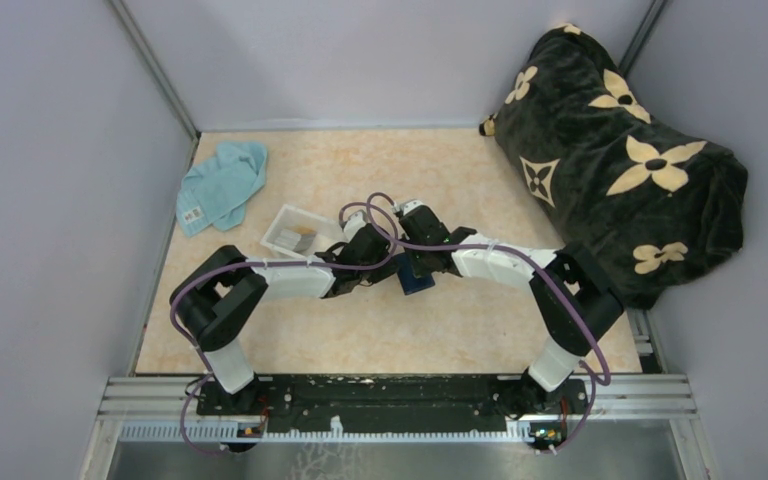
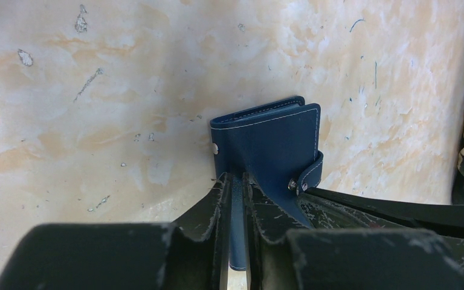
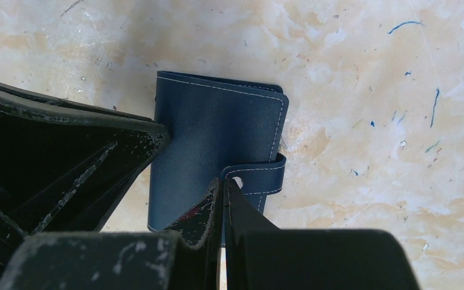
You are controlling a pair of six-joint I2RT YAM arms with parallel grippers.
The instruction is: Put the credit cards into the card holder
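Observation:
The closed dark blue card holder [image 2: 275, 139] lies on the table, its strap [image 3: 260, 177] unfastened at one edge. In the left wrist view my left gripper is at the holder's spine side, its fingers parted by a narrow gap through which blue shows. My right gripper has its fingertips together over the holder by the strap's snap, with nothing visible between them. In the top view both grippers hide much of the holder [image 1: 417, 283]. Flat, card-like pieces [image 1: 295, 239] lie in a white box; details are too small to tell.
The white box [image 1: 278, 222] stands behind the left arm, partly covered by it. A light blue cloth [image 1: 222, 185] lies at the back left. A large dark cushion [image 1: 610, 160] fills the right side. Table space in front of the holder is clear.

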